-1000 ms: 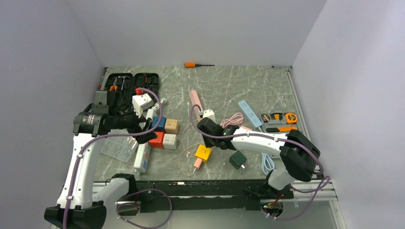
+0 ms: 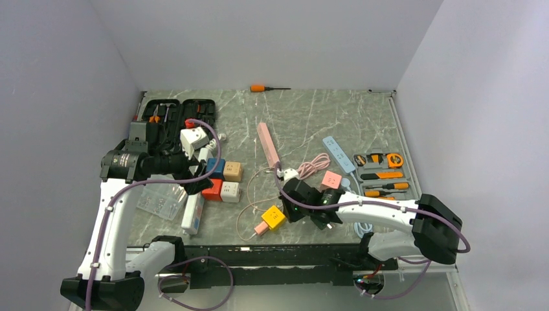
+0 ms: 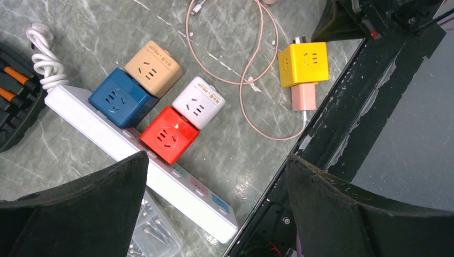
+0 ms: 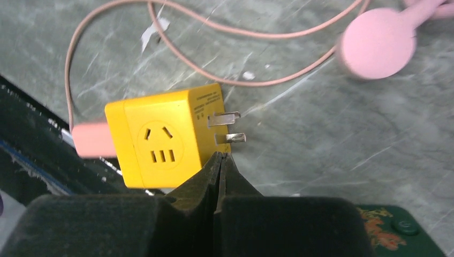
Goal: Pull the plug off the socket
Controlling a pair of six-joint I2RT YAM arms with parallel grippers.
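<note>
Near the table's front edge lies a yellow cube socket (image 4: 160,139), its metal prongs sticking out on one side. A pink plug (image 3: 304,97) with a cable sits in the opposite side of the cube. My right gripper is shut beside the prong side, its tips at the cube's lower corner and nothing visible between them; whether they touch the cube I cannot tell. Over on the left, my left gripper hangs open above the table, empty, with its fingers wide apart.
A white power strip (image 3: 182,193) with blue, tan, red and white cubes (image 3: 199,103) lies at left. A dark green adapter (image 4: 399,227) is close to the right gripper. The pink cable (image 4: 257,83) loops behind the yellow cube. The back of the table is mostly clear.
My right arm has shifted right and toward the front edge. The yellow cube and pink plug have turned, the plug end swinging left and forward. The left arm has stayed still.
</note>
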